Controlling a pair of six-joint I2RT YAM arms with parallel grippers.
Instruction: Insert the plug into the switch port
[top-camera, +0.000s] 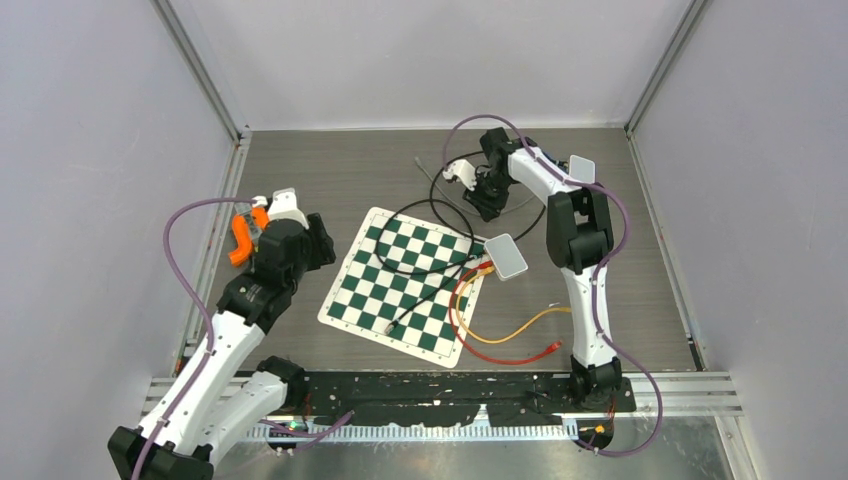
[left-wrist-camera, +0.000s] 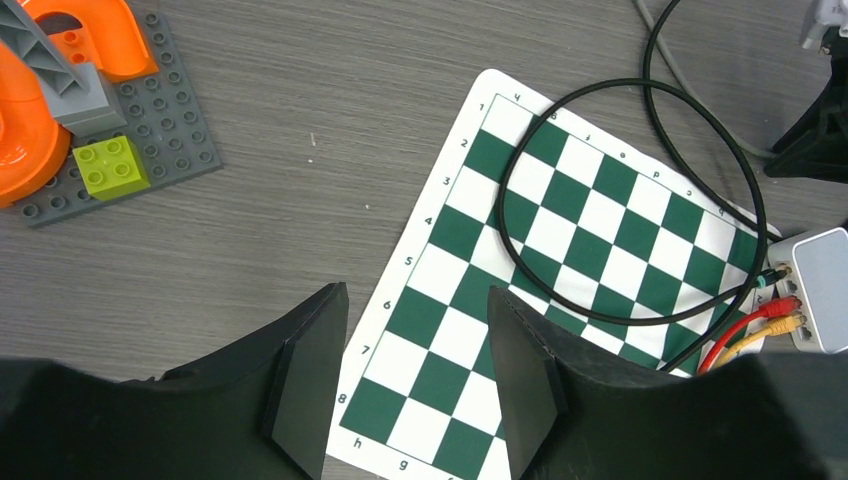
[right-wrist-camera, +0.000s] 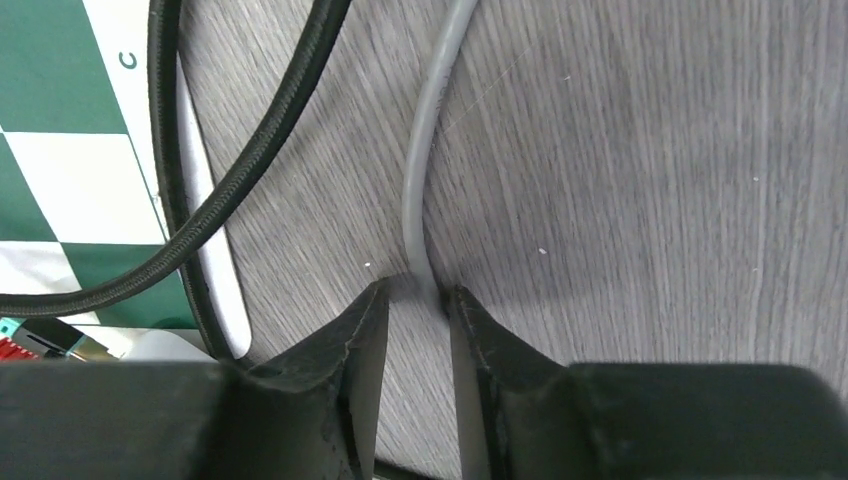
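My right gripper is low over the table, its fingers a small way open. The grey cable (right-wrist-camera: 416, 190) runs down between its fingertips, passing close to the right finger (right-wrist-camera: 470, 345); contact cannot be told. In the top view, the grey cable's plug end (top-camera: 418, 161) lies beyond the arm at the back. The white switch box (top-camera: 506, 257) sits at the mat's right edge, with black, red and yellow cables plugged in on its left side, as the left wrist view shows. My left gripper stands wide open above the checkered mat, holding nothing.
A black cable (top-camera: 377, 245) loops over the checkered mat (top-camera: 345, 300). Red (top-camera: 505, 361) and yellow (top-camera: 520, 327) cables curve out in front. A second white box (top-camera: 582, 170) stands at the back right. Orange toy parts (top-camera: 241, 240) lie left.
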